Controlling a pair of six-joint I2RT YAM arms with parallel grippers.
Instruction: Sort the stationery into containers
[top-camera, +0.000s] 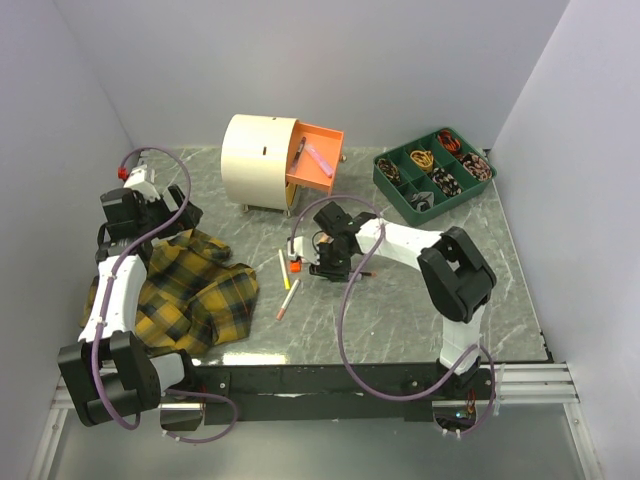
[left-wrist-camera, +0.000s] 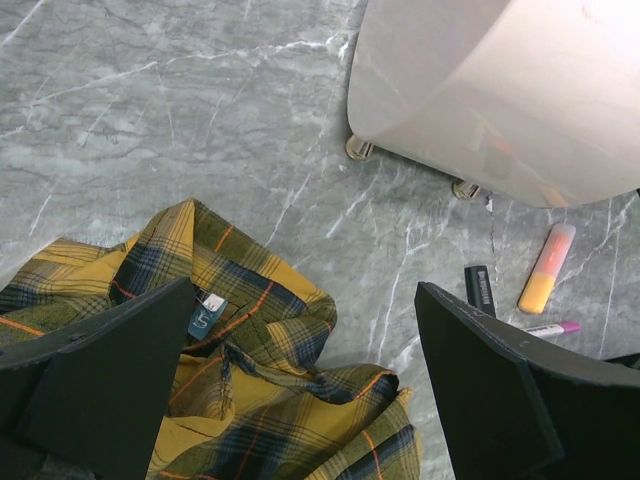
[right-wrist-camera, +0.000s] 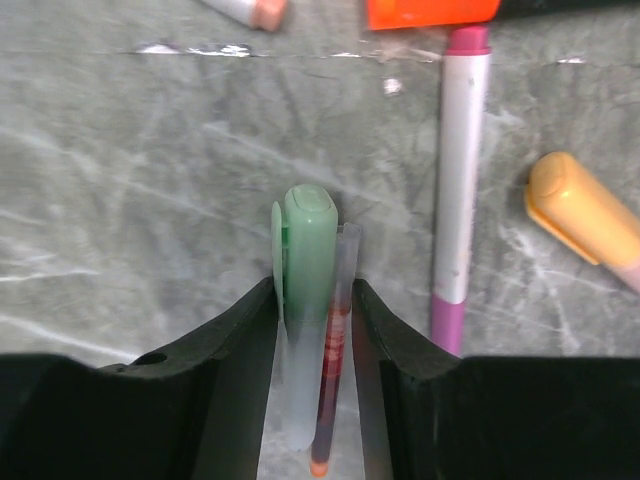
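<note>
In the right wrist view my right gripper is shut on two pens lying side by side, a green-capped pen (right-wrist-camera: 311, 235) and a thin clear-and-red pen (right-wrist-camera: 336, 350). From above, that gripper (top-camera: 332, 268) is low over the mid-table and mostly hides them. A white pen with magenta ends (right-wrist-camera: 459, 180) and an orange-capped highlighter (right-wrist-camera: 580, 210) lie to the right. Left of the gripper are a yellow-tipped marker (top-camera: 284, 270) and a white-and-orange marker (top-camera: 288, 300). The orange drawer (top-camera: 318, 182) holds a dark pen (top-camera: 298, 152) and a pink marker (top-camera: 319, 160). My left gripper stands open and empty.
The drawer juts from a cream rounded cabinet (top-camera: 256, 162) at the back. A green divided box (top-camera: 410, 211) with coiled cords stands back right. Crumpled plaid cloth (top-camera: 205, 300) covers the left table below my left gripper. Front right is clear.
</note>
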